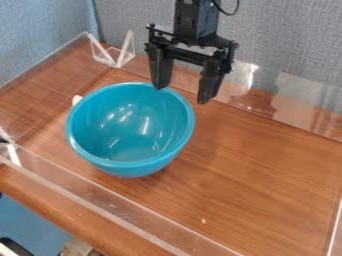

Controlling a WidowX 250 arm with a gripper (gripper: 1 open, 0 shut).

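Observation:
My black gripper [185,79] hangs open from above at the top centre of the camera view, its two fingers spread wide with nothing visible between them. The left finger reaches down to just over the back rim of a teal bowl [130,140], which sits on the wooden table [254,185] left of centre. Whether that finger touches the rim I cannot tell. The inside of the bowl looks empty.
A white wire-like stand [112,55] is at the back left, and a small white object sits behind the bowl's left side. Transparent strips line the back and front edges. The table's right half is clear.

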